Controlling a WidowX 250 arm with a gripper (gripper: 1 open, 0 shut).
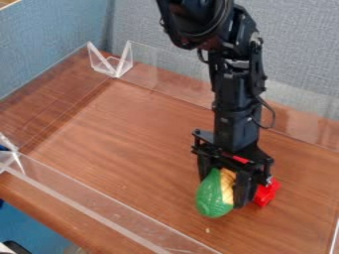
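Observation:
My black gripper [231,171] points down at the right of the wooden board [119,129], shut on a green and yellow object [212,198] whose upper part is partly hidden by the fingers. A red object [265,193] sits just right of and behind it, partly covered by the gripper.
Clear plastic walls edge the board, with white brackets at the back left [110,62] and at the left edge [7,156]. The left and middle of the board are bare. A grey padded wall stands behind.

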